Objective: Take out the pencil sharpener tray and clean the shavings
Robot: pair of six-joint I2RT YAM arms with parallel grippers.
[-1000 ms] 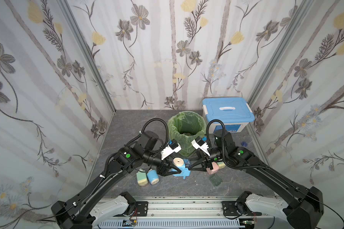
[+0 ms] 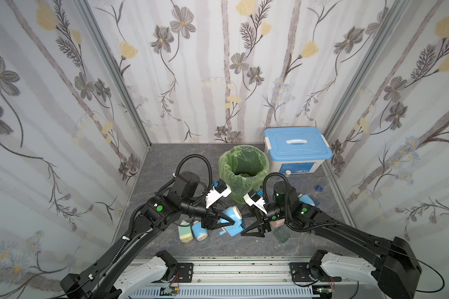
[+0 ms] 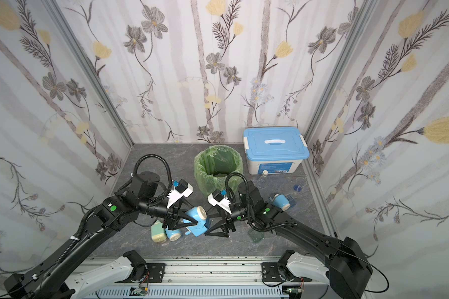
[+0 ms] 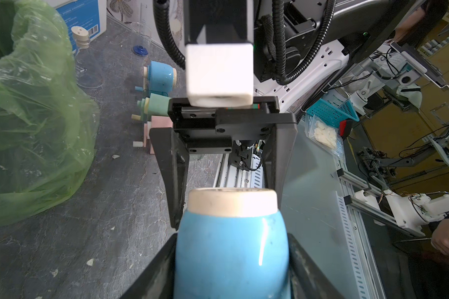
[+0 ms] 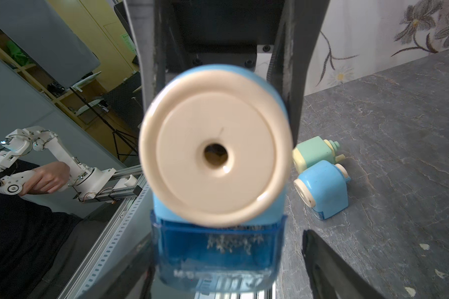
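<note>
My left gripper [image 2: 223, 222] is shut on a blue pencil sharpener [image 4: 231, 251] with a cream end ring [image 5: 215, 119], held above the table front, right of centre of my left arm. In the right wrist view its transparent blue tray [image 5: 219, 256] shows with bits of shavings inside. My right gripper [image 3: 210, 230] stands open facing the sharpener, its fingers either side of the tray. Behind both arms is the green-lined bin [image 3: 218, 162].
A green sharpener [image 5: 309, 152] and another blue one [image 5: 325, 189] lie front left. More sharpeners [image 4: 159, 77], glass vessels [image 4: 87, 69] and a lidded box [image 2: 296, 144] are at the right. Small scraps litter the table.
Over the last second both arms have shifted slightly left, and the sharpener in my left gripper has moved and tilted toward the right arm.
</note>
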